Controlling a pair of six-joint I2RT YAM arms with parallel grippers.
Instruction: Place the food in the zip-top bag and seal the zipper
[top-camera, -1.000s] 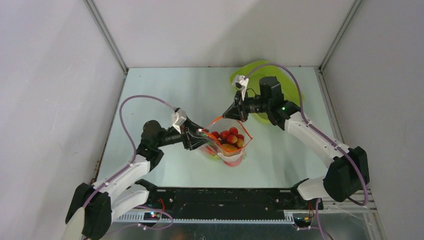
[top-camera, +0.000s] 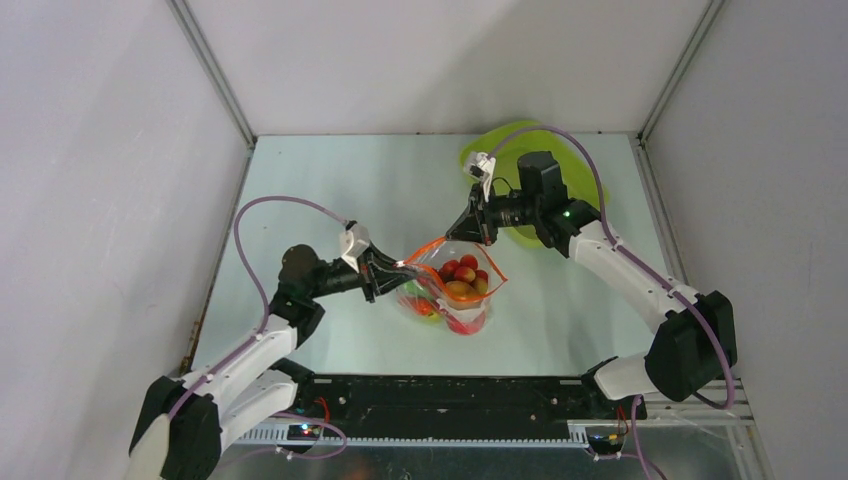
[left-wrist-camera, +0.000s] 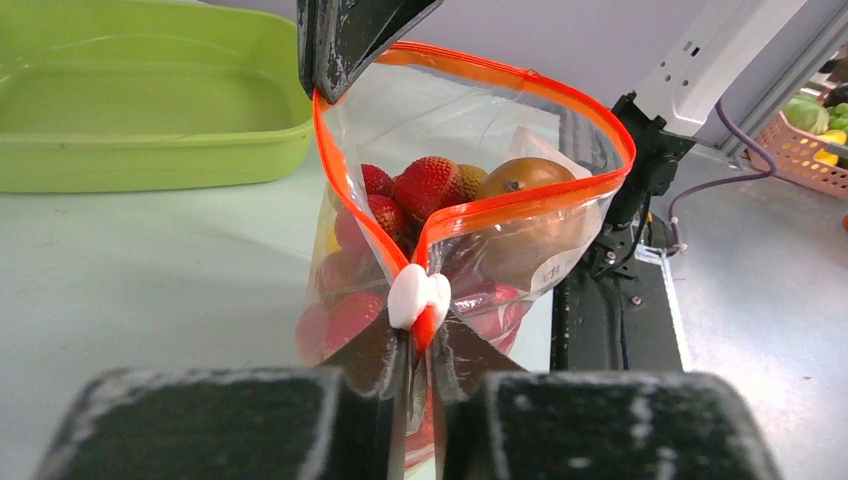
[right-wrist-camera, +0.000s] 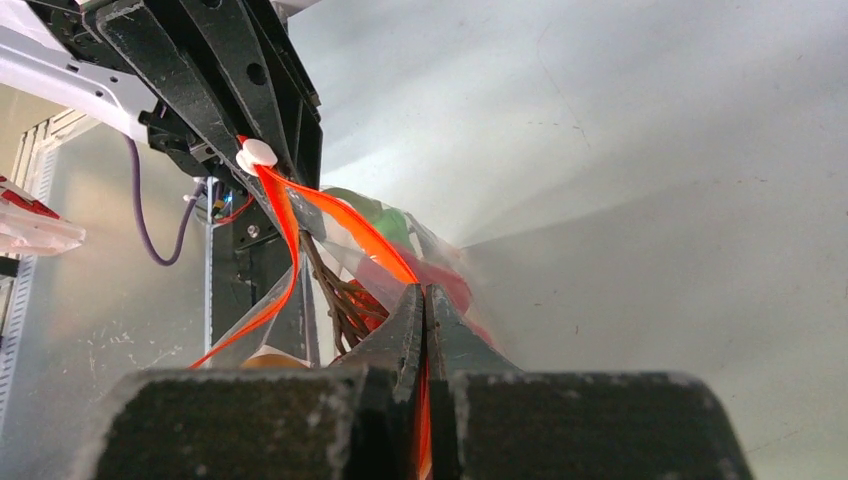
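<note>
The zip top bag (top-camera: 460, 305) stands in the middle of the table, holding red lychees, a brown round fruit and, in the right wrist view, brown stems (right-wrist-camera: 340, 305). Its orange zipper rim (left-wrist-camera: 570, 100) gapes. My left gripper (top-camera: 398, 275) is at the bag's left corner, fingers closed round the orange strip just below the white slider (left-wrist-camera: 418, 295). My right gripper (top-camera: 453, 235) is shut on the rim at the back corner (right-wrist-camera: 425, 300).
A green tray (top-camera: 555, 160) lies at the back right, partly under my right arm. The table (top-camera: 310, 185) is clear at back left and along both sides of the bag.
My left gripper has shifted slightly left and toward the front since a second ago, and its fingers look closer together at the bag's corner. The right gripper has barely moved.
</note>
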